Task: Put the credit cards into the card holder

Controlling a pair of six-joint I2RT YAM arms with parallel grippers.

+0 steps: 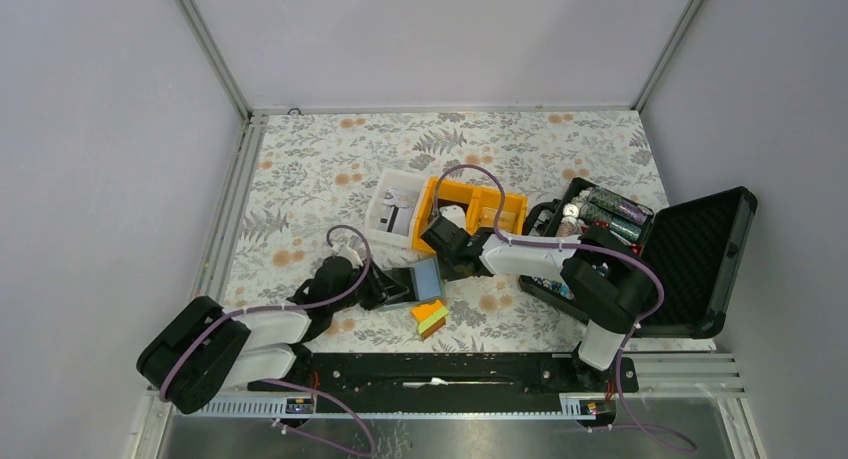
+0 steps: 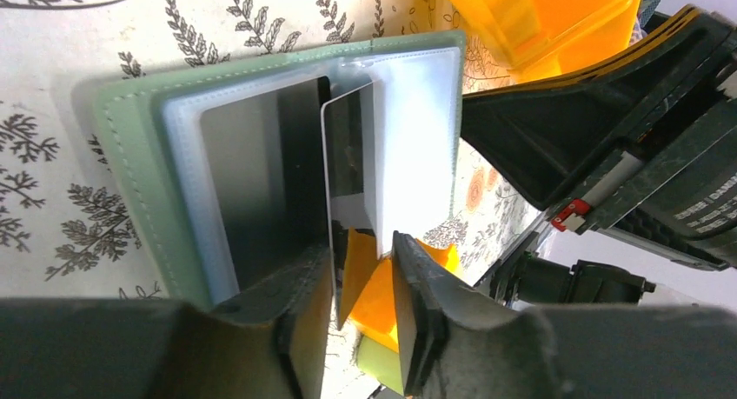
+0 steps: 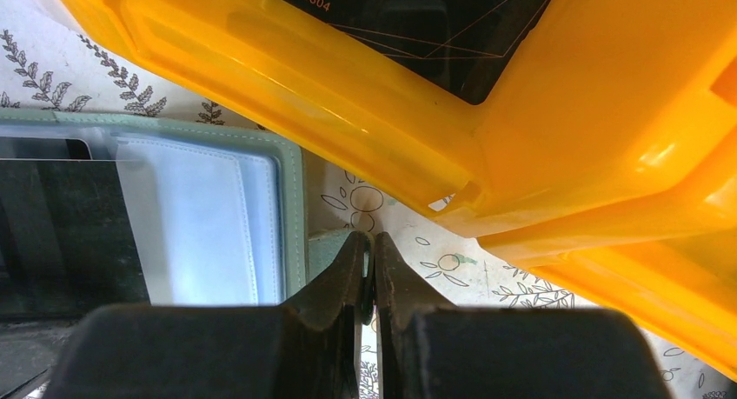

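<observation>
The card holder (image 2: 139, 173) lies open on the table, pale green with light blue pockets, beside the yellow bin. A dark card (image 2: 348, 147) stands partly in its right pocket, in the left wrist view. My left gripper is at that card's near end, part open, fingertips on either side of it; whether they touch it is unclear. My right gripper is shut on the green strap sticking out from the holder's right side, in the right wrist view.
A yellow bin (image 1: 513, 204) and a white bin (image 1: 377, 204) sit behind the holder. An orange and green object (image 1: 430, 319) lies in front. A black case (image 1: 700, 259) with cylinders fills the right side.
</observation>
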